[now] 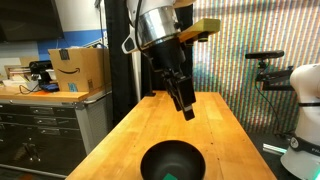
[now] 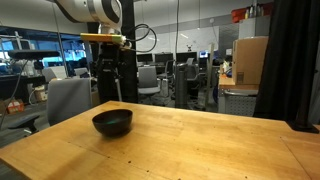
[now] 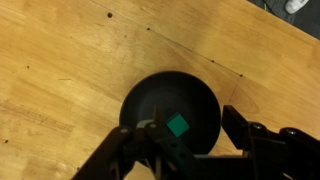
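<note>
A round black bowl point(image 1: 186, 153) stands on the wooden table, near the front in exterior view 1 and left of the middle in exterior view 2. Inside it lies a small green block point(image 3: 177, 125), of which only a corner shows at the bottom of exterior view 1. My gripper hangs above the bowl, its fingers apart, with the block visible below in the wrist view. Clear space separates the dark fingers from the bowl in exterior view 1. From exterior view 2 the block is hidden by the bowl's wall point(image 2: 113, 123).
The table point(image 2: 190, 135) is bare around the bowl, with wide free room to its right in exterior view 2. A cardboard box point(image 1: 80, 68) sits on a separate counter at the back left. Black curtains hang behind the table.
</note>
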